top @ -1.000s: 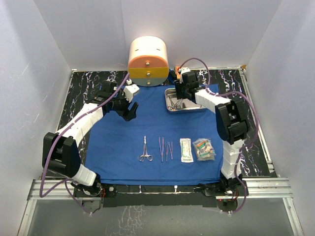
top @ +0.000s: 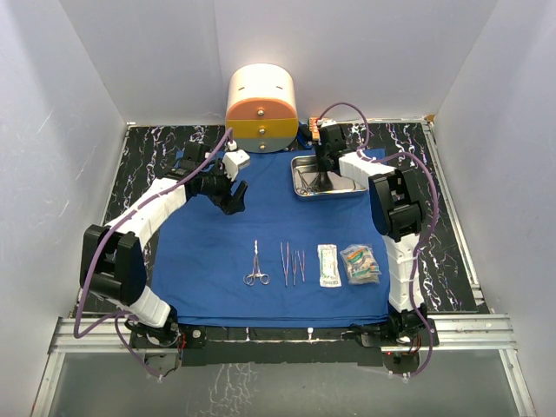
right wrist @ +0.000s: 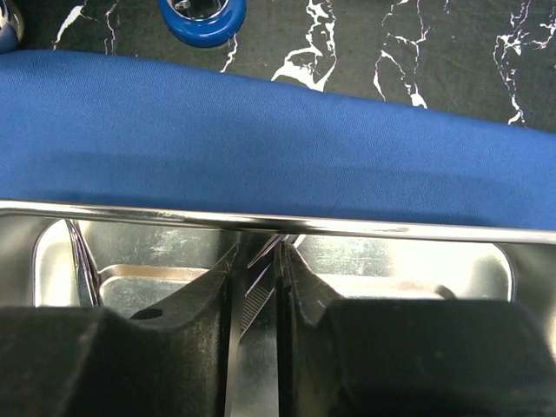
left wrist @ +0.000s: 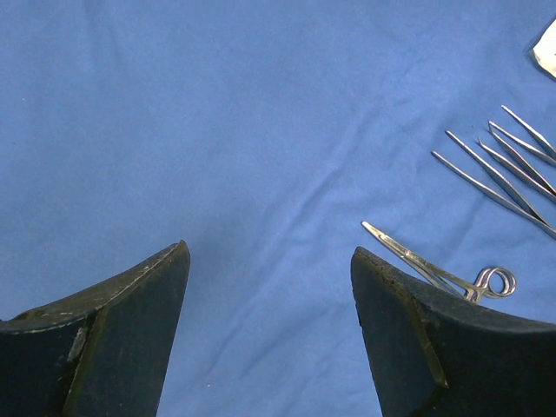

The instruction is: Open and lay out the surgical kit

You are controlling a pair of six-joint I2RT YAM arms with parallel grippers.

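In the top view, my right gripper [top: 324,167] reaches down into the metal tray [top: 347,193] at the back right. The right wrist view shows its fingers [right wrist: 300,282] close together with a narrow gap. A thin, ridged metal instrument [right wrist: 254,306] lies at that gap; whether it is gripped cannot be told. Another metal instrument [right wrist: 84,265] rests at the tray's left end. Over bare blue cloth [left wrist: 217,130], my left gripper is open and empty. Scissor-handled forceps [top: 256,268], several tweezers [top: 287,263], a white packet [top: 328,266] and a clear bag [top: 360,264] lie along the front.
Behind the tray's left end stands a rounded orange, yellow and grey drawer box [top: 261,109]. A blue-rimmed object [right wrist: 204,30] sits beyond the cloth's back edge. The cloth's middle and left are free.
My right gripper has shifted slightly right and forward within the tray, its forearm swinging inward. The left arm has moved only slightly. The items along the front have stayed put.
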